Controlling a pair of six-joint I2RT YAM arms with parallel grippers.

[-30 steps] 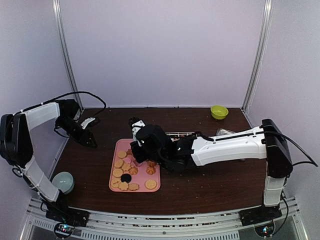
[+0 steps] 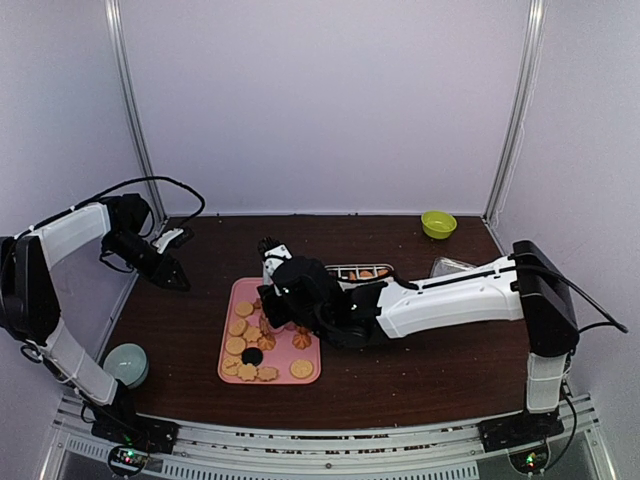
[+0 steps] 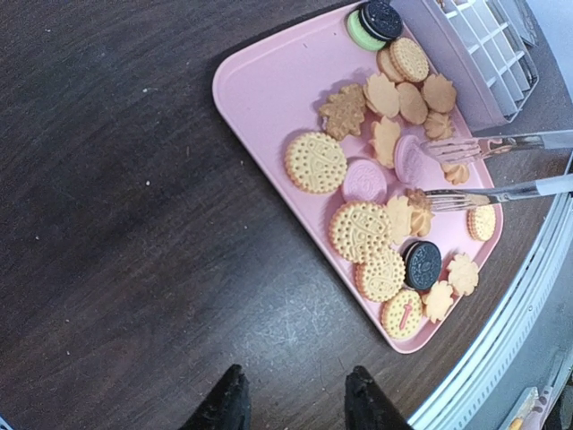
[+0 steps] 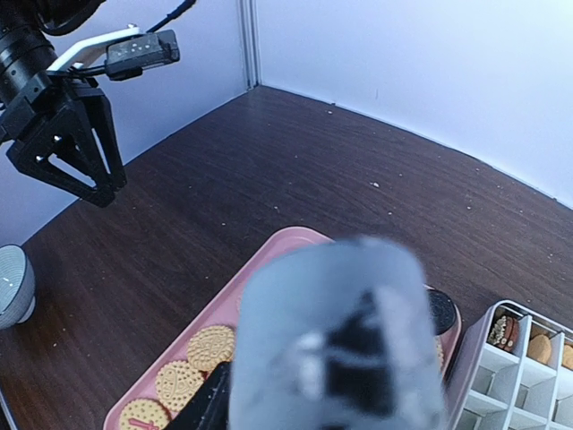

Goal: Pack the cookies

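Note:
A pink tray (image 2: 300,352) of assorted cookies lies mid-table: round biscuits (image 3: 315,163), pink cookies (image 3: 363,182), a black cookie (image 3: 422,264) and flower-shaped ones. A divided container (image 4: 488,385) with cookies in some compartments stands at its right side. My right gripper (image 2: 275,298) is above the tray; in the right wrist view a blurred grey body covers most of its fingers, and what it holds is a pair of fork-tipped metal tongs. My left gripper hangs at the upper left, apart from the tray, its fingers parted with nothing between them.
A pale bowl (image 2: 127,366) sits at the front left, a green bowl (image 2: 439,224) at the back right. A clear container (image 2: 450,268) is partly behind the right arm. The table's back left is free.
The left arm has risen slightly and shifted a little to the left. The right arm has moved very slightly over the tray.

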